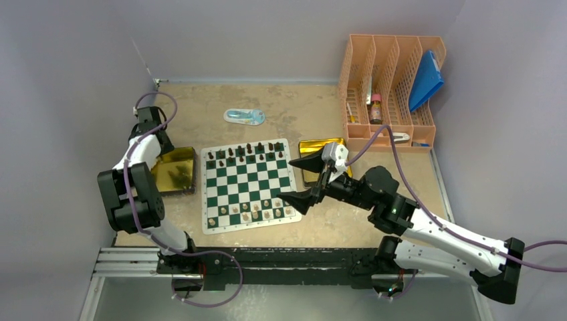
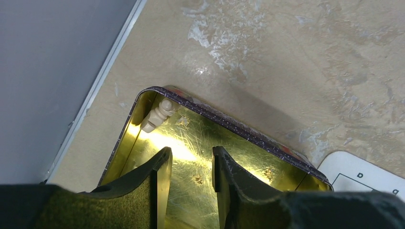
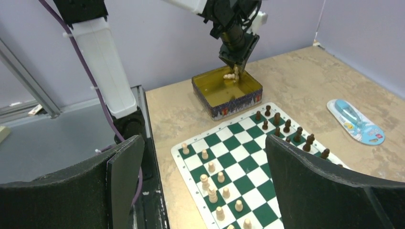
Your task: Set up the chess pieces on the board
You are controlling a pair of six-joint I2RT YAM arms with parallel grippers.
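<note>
The chessboard point(image 1: 246, 180) carries dark pieces along its back rows and light pieces near the front. At the left stands a gold tray point(image 1: 173, 175), where light pieces point(image 2: 157, 116) lie on their side in a corner. My left gripper hangs over that tray, fingertips apart with nothing between them, short of the pieces. My right gripper point(image 1: 289, 180) is held at the board's right edge, its fingers wide apart and empty, as the right wrist view also shows.
A second gold tray point(image 1: 314, 144) is partly behind my right arm. An orange organiser point(image 1: 391, 80) stands at the back right and a blister pack point(image 1: 244, 116) behind the board. The back left of the table is clear.
</note>
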